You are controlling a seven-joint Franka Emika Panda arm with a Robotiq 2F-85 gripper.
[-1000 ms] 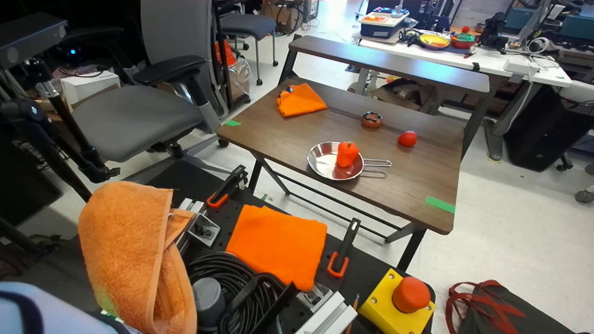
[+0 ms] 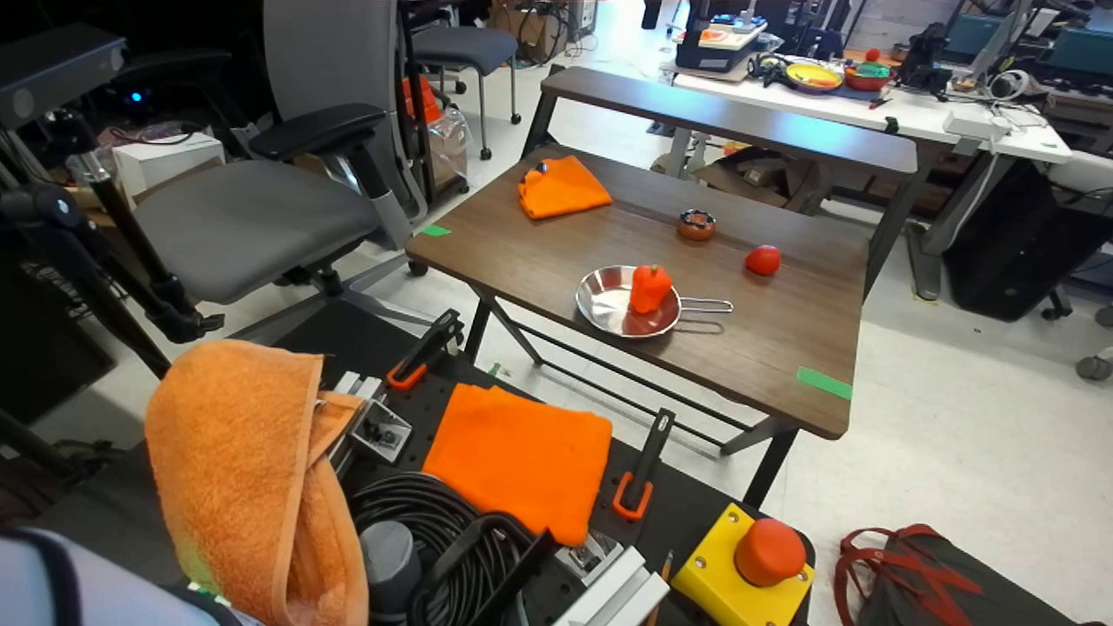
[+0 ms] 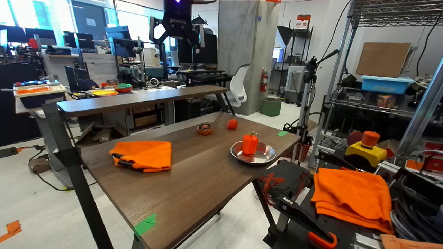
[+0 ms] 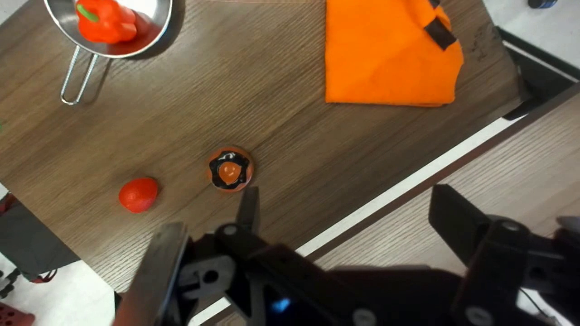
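Observation:
High over the wooden table (image 3: 187, 191) hangs my gripper (image 3: 177, 40), its fingers wide apart with only air between them. A red bell pepper (image 2: 649, 289) stands in a small steel pan (image 2: 605, 306) near the table's front edge. The pan's wire handle points right in exterior view 1. Farther back are a brown ashtray-like bowl (image 4: 229, 169) with a dark rim pattern and a red tomato-like item (image 4: 138, 194). A folded orange cloth (image 4: 389, 54) with dark patches lies towards the other end. In the wrist view the open fingers reach up from the bottom, below the bowl.
A raised shelf (image 2: 730, 115) runs along the table's back edge. Green tape (image 2: 824, 382) marks table corners. In front stands a black cart with another orange cloth (image 2: 522, 454), clamps and a yellow stop-button box (image 2: 720, 569). The table's middle is clear.
A dark part, seemingly of the gripper, now shows at the top of exterior view 1, in front of the back desk's tray; it was absent before. The table objects have not moved.

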